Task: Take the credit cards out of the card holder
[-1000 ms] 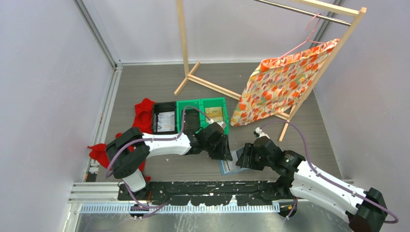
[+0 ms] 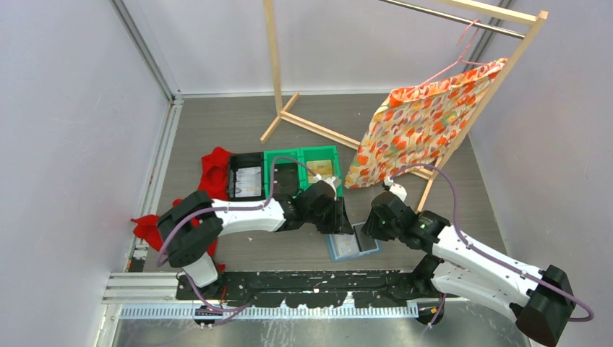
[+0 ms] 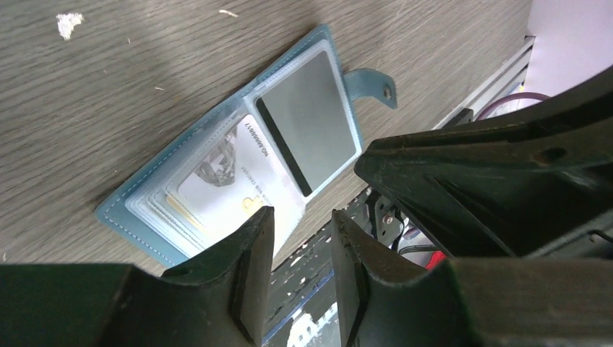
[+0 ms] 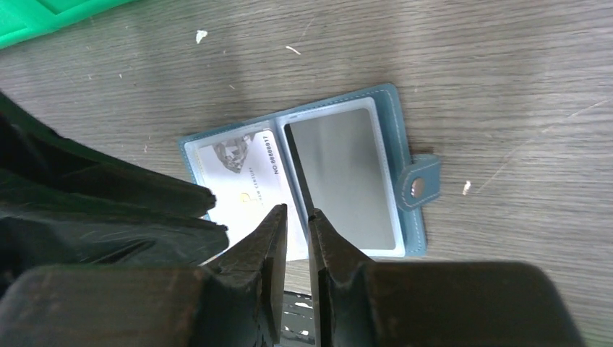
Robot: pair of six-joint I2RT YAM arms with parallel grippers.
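The blue-edged card holder (image 2: 349, 254) lies unfolded on the floor between my two grippers. Its left clear pocket shows a white card (image 4: 242, 173), while a plain dark grey panel (image 4: 340, 173) fills the right pocket. In the left wrist view the white card (image 3: 242, 181) appears to reach past the holder's near edge, with the left fingers in front. My left gripper is part open over this end, nothing between its fingers. My right gripper has a narrow empty gap and hovers near the fold. How far the fingertips are above the holder is unclear.
Behind the left arm stand a green bin (image 2: 319, 153) and a black bin (image 2: 247, 160). A red cloth (image 2: 215, 173) is at the left. Patterned fabric (image 2: 423, 123) hangs from a wooden rack at the back right. Both grippers are close together.
My right gripper has shifted away from the robot's base, uncovering more of the holder. The left gripper has moved slightly right and away from the base. The holder looks unmoved.
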